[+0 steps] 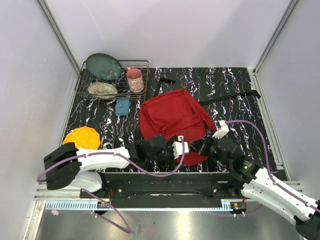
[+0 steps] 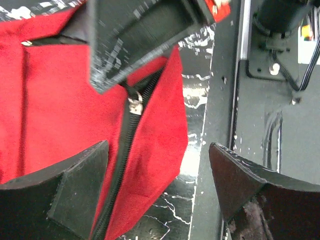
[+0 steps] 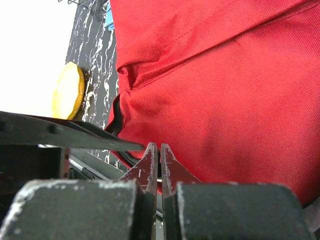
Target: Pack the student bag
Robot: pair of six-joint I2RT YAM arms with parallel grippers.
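The red bag lies flat on the dark marbled surface, its front flap toward the front edge. In the left wrist view, a black zipper with a metal slider runs along the red cloth. My left gripper is over the bag's front, its fingers well apart and nothing between them. My right gripper is shut, fingertips together over the bag's front edge; whether the thin zipper tab is pinched there, I cannot tell. Its dark finger is close to the slider in the left wrist view.
At the back left stands a wire rack with a green plate, a pink mug and a pale dish. A blue item and a yellow plate lie left of the bag. Black straps stretch right.
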